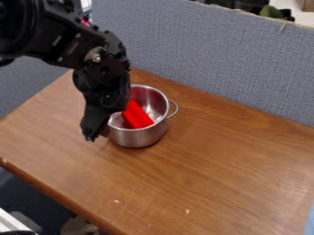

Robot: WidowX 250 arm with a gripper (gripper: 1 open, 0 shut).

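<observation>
A steel pot [141, 136] with a wire handle on its right stands on the wooden table, holding a red object [136, 116]. My black gripper [95, 130] hangs at the pot's left rim, fingers pointing down, open, partly hiding that side of the pot. Whether anything lies between the fingers is hard to see in the dark shapes.
The wooden table [233, 174] is clear to the right of and in front of the pot. A grey padded wall [221, 55] runs along the back, and the table's left edge drops to a dark area at the lower left.
</observation>
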